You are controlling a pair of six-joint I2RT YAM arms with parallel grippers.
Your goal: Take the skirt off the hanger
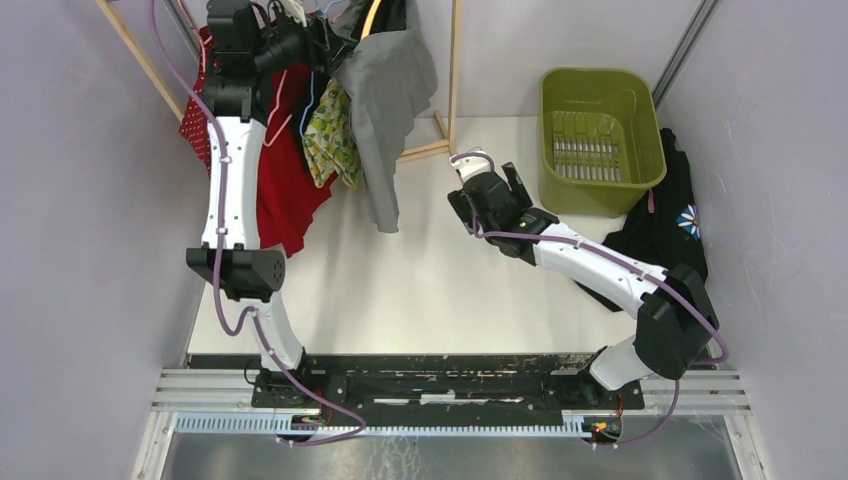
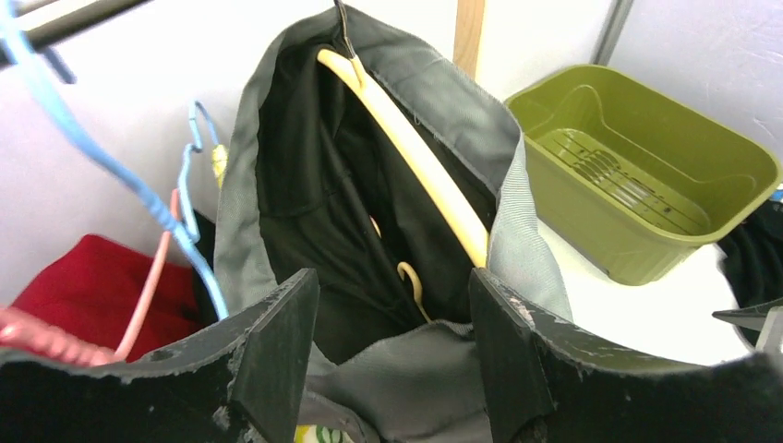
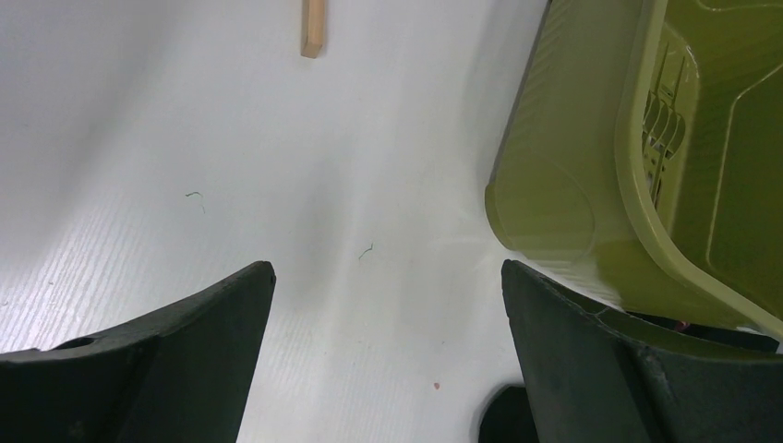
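Observation:
A grey skirt (image 1: 380, 130) hangs from the rack at the back. In the left wrist view it (image 2: 532, 254) wraps round a yellow hanger (image 2: 411, 143), its dark inside showing. My left gripper is open just before the skirt, fingers either side of its lower folds. In the top view that gripper is high among the hanging clothes, its tips hard to see. My right gripper (image 1: 485, 185) stands open over the white table, near the green bin, with nothing between its fingers.
The green bin (image 1: 600, 90) stands at the back right, with dark cloth (image 1: 650, 235) beside it. Red garments (image 1: 290, 200), a patterned yellow-green cloth (image 1: 330, 135) and several hangers crowd the rack. The middle of the table (image 1: 420, 290) is clear.

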